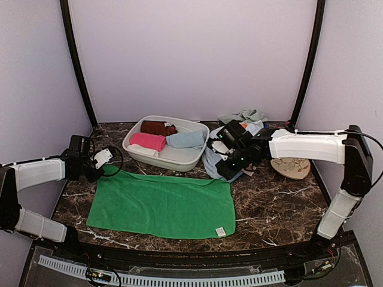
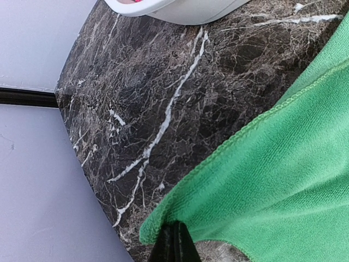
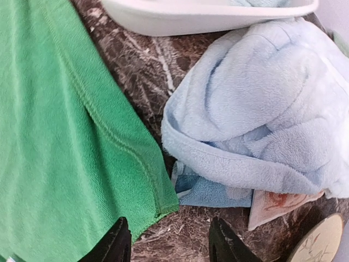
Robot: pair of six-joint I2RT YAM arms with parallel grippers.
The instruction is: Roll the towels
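Observation:
A green towel [image 1: 161,206] lies spread on the dark marble table, its far edge folded over in a narrow band. My left gripper [image 1: 99,170] is at the towel's far-left corner; in the left wrist view its fingers [image 2: 173,245] are shut on that raised corner. My right gripper stands open above the towel's far-right corner, where the folded hem [image 3: 163,196] ends, with nothing visible between its fingers.
Behind the towel, a white tub [image 1: 137,152] holds rolled pink, brown, white and blue towels. A loose pile of pale blue cloths [image 3: 245,109] lies at the right, beside a round beige board [image 1: 290,167]. The front-right table is bare.

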